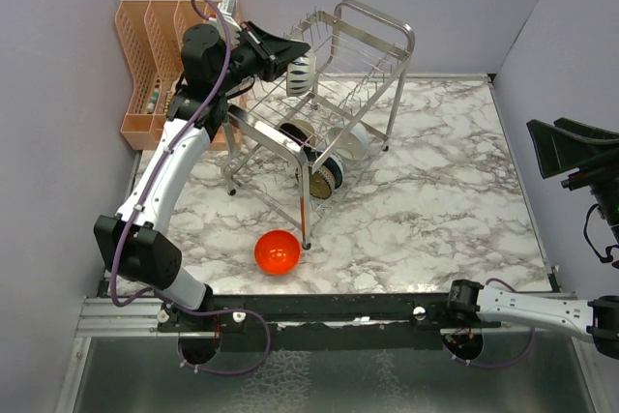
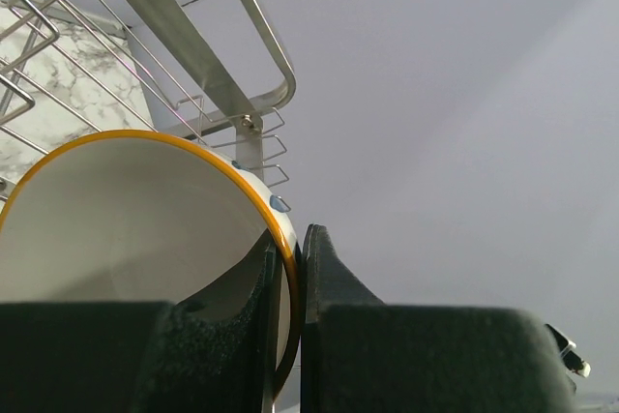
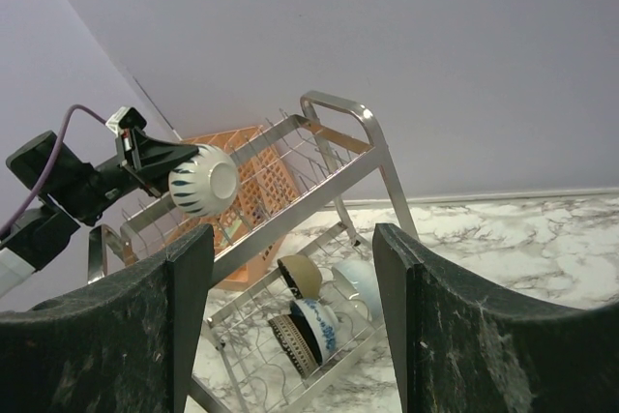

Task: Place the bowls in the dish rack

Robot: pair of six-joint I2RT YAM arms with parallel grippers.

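Observation:
My left gripper (image 1: 280,50) is shut on the rim of a white patterned bowl (image 1: 301,77), orange-rimmed in the left wrist view (image 2: 126,220), held over the rack's upper tier. Several bowls sit on the lower tier of the metal dish rack (image 1: 303,157), including a white one (image 3: 353,287), an olive one (image 3: 300,274) and a blue-white one (image 3: 319,326). A red bowl (image 1: 278,252) lies on the counter at the front. My right gripper (image 1: 571,157) stands open at the far right, away from the rack, nothing between its fingers.
An orange slotted organiser (image 1: 145,65) stands at the back left. The marble counter (image 1: 464,191) is clear right of the rack. Walls border both sides and the back.

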